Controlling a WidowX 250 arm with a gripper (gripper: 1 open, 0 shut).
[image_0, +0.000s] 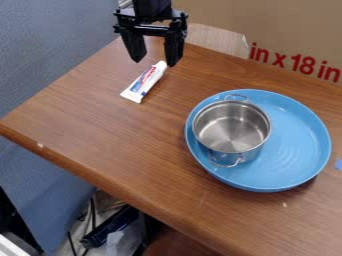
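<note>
My black gripper (152, 52) hangs at the top of the view, above the far part of the wooden table, its two fingers spread apart with nothing seen between them. Just below it a white toothpaste tube (144, 82) with red and blue print lies diagonally on the wood, apart from the fingers. A steel pot (231, 130) with handles stands on a light blue plate (293, 166) on the right side of the table.
The left and front of the table (100, 135) are clear. A cardboard box (287, 30) with red lettering is behind the table. Beyond the left edge are blue-grey fabric and some dark items below.
</note>
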